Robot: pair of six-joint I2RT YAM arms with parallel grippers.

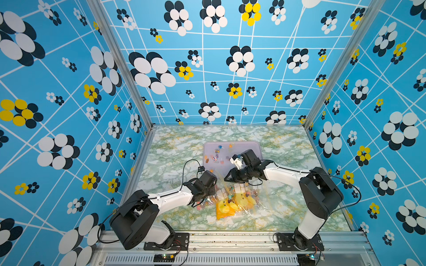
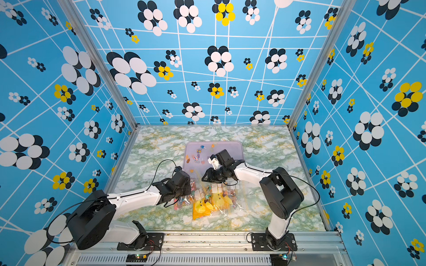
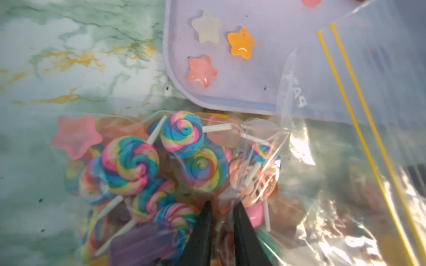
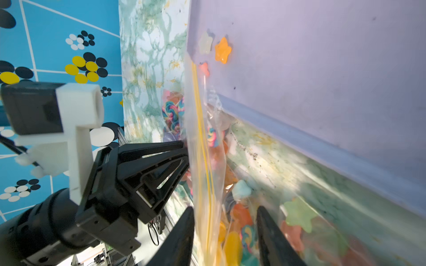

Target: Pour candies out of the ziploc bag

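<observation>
A clear ziploc bag (image 1: 233, 204) full of lollipops, stars and other candies lies on the marble table in front of the tray, its yellow-striped zip edge (image 4: 202, 141) standing up toward the tray. My left gripper is low over the bag's lollipop-filled left part, its fingers close together against the plastic; whether it grips is unclear. My right gripper hangs over the zip edge, fingers apart, with the bag's top beside and between them; it does not appear clamped.
A pale lilac tray (image 2: 213, 148) behind the bag holds scattered candies, including an orange star (image 3: 241, 43). Free marble lies to either side and at the back. Both arms are close together over the middle.
</observation>
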